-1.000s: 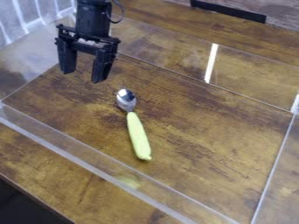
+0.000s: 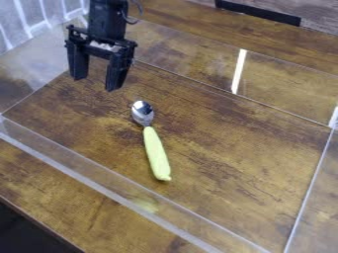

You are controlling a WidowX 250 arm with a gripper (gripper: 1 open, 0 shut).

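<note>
My black gripper (image 2: 99,75) hangs at the upper left of the clear-walled enclosure, its two fingers spread apart with nothing between them. Below and right of it, a small silver object (image 2: 142,112) lies on the wooden floor. Just beneath that, its long pale yellow-green handle points toward the front, apart from the gripper.
Clear plastic walls (image 2: 158,222) border the wooden floor (image 2: 244,148) on all sides. The right half of the floor is free. A white strip (image 2: 239,70) stands at the back wall.
My gripper has shifted very slightly at the upper left. The spoon on the floor lies in the same place.
</note>
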